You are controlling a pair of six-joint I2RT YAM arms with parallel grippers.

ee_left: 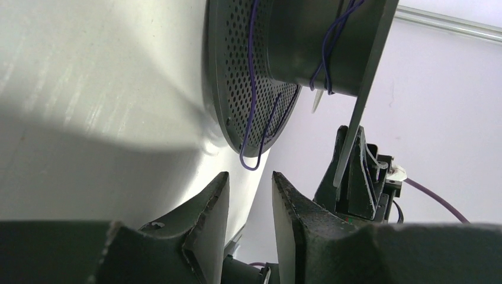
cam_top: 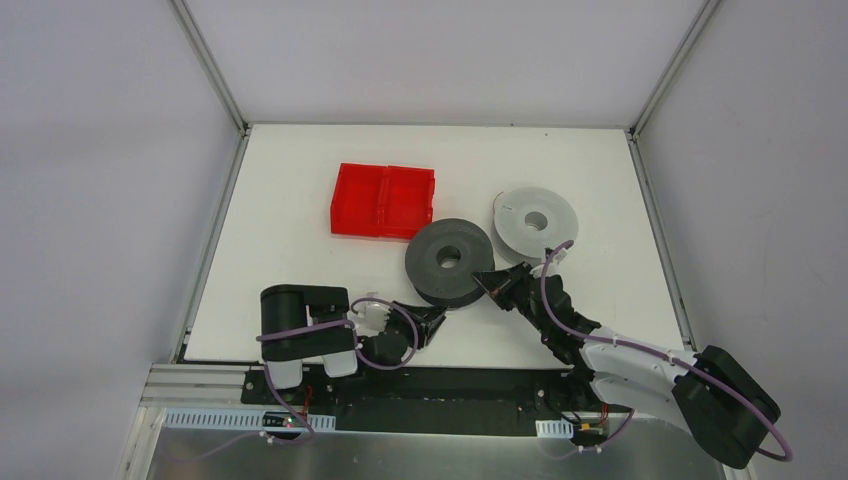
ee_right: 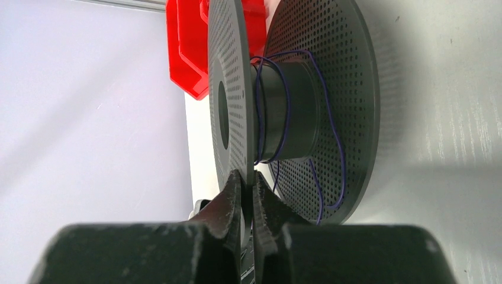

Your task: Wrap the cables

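Observation:
A dark grey spool (cam_top: 430, 250) stands mid-table, its perforated lower flange (ee_right: 355, 112) on the surface. Purple cable (ee_right: 288, 112) loops around its core, while a loose length (ee_left: 253, 89) lies over the lower flange and bends past its edge. My right gripper is shut on the rim of the spool's upper flange (ee_right: 234, 89). My left gripper is open near the spool's front edge, nothing between its fingers. The loose cable bend appears just beyond those fingertips in the left wrist view, apart from them.
A red divided bin (cam_top: 360, 200) sits behind the dark spool, close to it. To the right rests a light grey spool (cam_top: 515, 225), near my right gripper. The table's left side (cam_top: 270, 220) is clear.

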